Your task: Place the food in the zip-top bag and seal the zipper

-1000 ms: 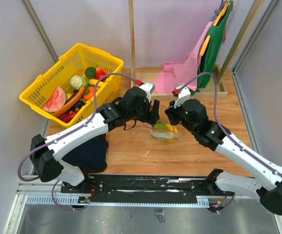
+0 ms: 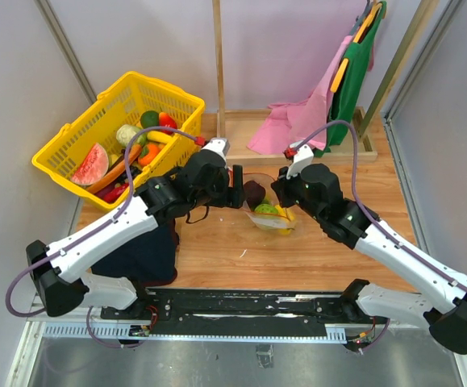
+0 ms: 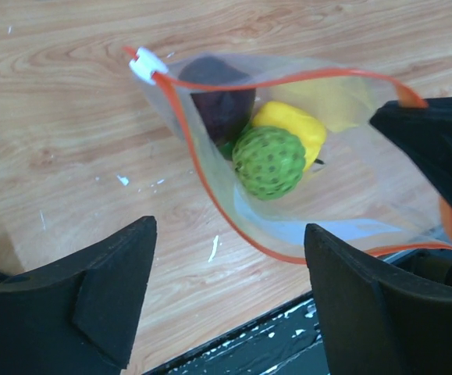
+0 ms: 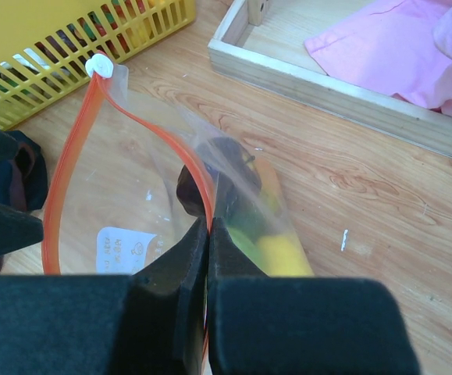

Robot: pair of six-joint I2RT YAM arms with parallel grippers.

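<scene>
The clear zip top bag (image 3: 210, 168) with an orange zipper rim stands open on the table. Inside lie a dark purple food item (image 3: 222, 105), a bumpy green one (image 3: 268, 162) and a yellow one (image 3: 294, 125). My right gripper is shut on the bag's rim, the orange strip running between its fingertips. To the left of the bag, my left gripper (image 2: 238, 187) hangs with its fingers apart and nothing between them. A white zipper slider (image 4: 99, 66) sits at one end of the rim, clear of both grippers.
A yellow basket (image 2: 60, 149) of assorted produce stands at the back left. Behind the bag is a wooden rack (image 2: 235, 129) with pink and green cloths. A dark cloth (image 2: 140, 258) lies front left; the table front of the bag is bare.
My left gripper has moved left, away from over the bag. The dark purple item now shows clearly inside the bag. The right arm has kept its place.
</scene>
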